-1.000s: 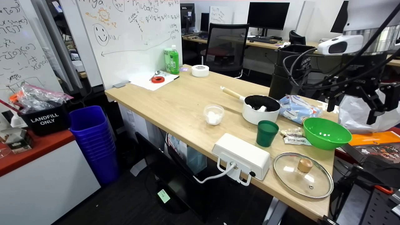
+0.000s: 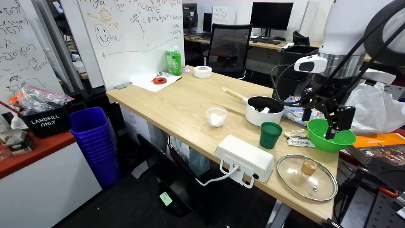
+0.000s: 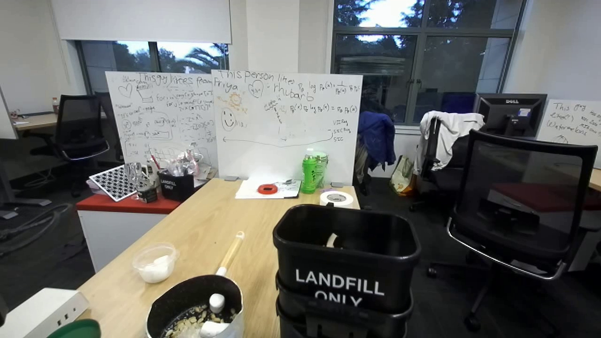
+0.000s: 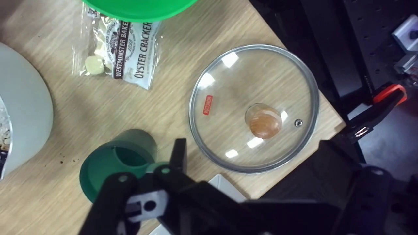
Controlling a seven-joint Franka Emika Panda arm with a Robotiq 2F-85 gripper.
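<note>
My gripper (image 2: pixel 318 126) hangs open over the green bowl (image 2: pixel 326 143) in exterior view 1, nothing between its fingers. In the wrist view its fingers (image 4: pixel 179 153) stand wide apart. Beyond them lies a glass lid (image 4: pixel 227 129) with a wooden knob (image 4: pixel 265 124), flat at the table's corner. A dark green cup (image 2: pixel 270 136) stands between the lid and a white pot (image 2: pixel 258 118) with a wooden handle. Inside the pot, exterior view 2 shows pale pieces and white lumps (image 3: pixel 216 303). A bag of oyster crackers (image 4: pixel 129 51) lies beside the bowl.
A clear tub (image 2: pixel 217 116) with white contents sits near the table's edge. The white box (image 2: pixel 246 154) is clamped to that edge by the cup. Black bins (image 3: pixel 346 253) stand beside the table behind the pot. The far middle of the table is clear.
The arm has moved left in exterior view 1, bringing the gripper from the right of the green bowl to above it. The objects on the table look unmoved.
</note>
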